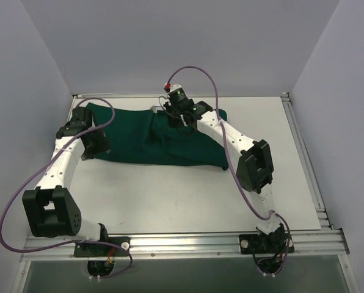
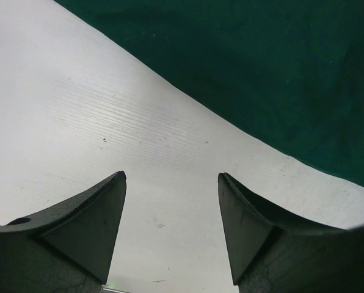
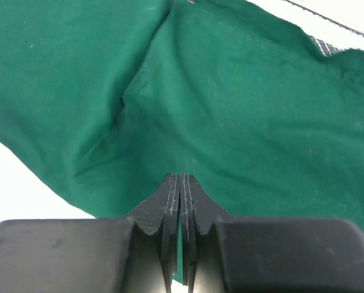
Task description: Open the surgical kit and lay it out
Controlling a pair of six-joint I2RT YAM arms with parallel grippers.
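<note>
A dark green cloth lies spread across the back left and middle of the white table, with a raised fold down its middle. In the right wrist view the cloth fills most of the picture, creased and wavy at its far edge. My right gripper is over the cloth, its fingers shut together; no object shows between them. At the cloth's left front edge, my left gripper stands open over bare table, the cloth lying just beyond its fingertips. Any kit contents are not visible.
A silvery strip shows at the cloth's far edge. Metal rails border the table. Bare white table lies in front of the cloth and to its right. A purple cable runs along each arm.
</note>
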